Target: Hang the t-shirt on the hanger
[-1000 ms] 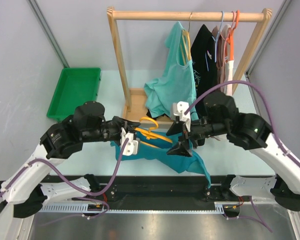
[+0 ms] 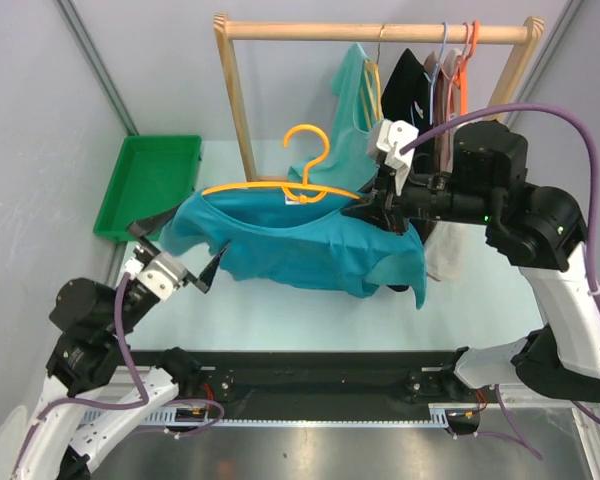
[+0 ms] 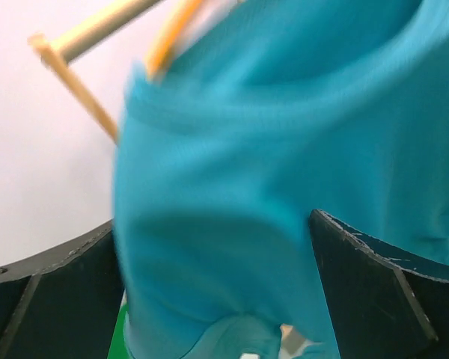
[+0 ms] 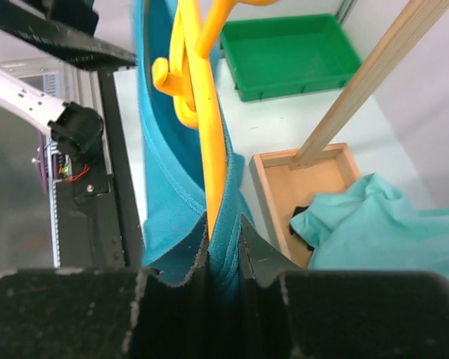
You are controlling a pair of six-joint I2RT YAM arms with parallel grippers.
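Observation:
A turquoise T-shirt (image 2: pixel 300 260) hangs on a yellow hanger (image 2: pixel 280 186) in mid-air in front of the rack. My right gripper (image 2: pixel 365 208) is shut on the hanger's bar and the shirt fabric at the right end; in the right wrist view both run between its fingers. My left gripper (image 2: pixel 178 240) stands open at the shirt's left end. In the left wrist view the blurred fabric (image 3: pixel 217 224) fills the space beyond and between the open fingers.
A wooden rack (image 2: pixel 370 32) holds several garments at the back, above a wooden box (image 4: pixel 288 185). A green basket (image 2: pixel 150 180) sits at the back left on the pale table (image 2: pixel 180 310).
My left gripper has let go of the hanger, opened and moved up-left. My right gripper has shut on hanger and shirt and lifted them, spreading the shirt out wide.

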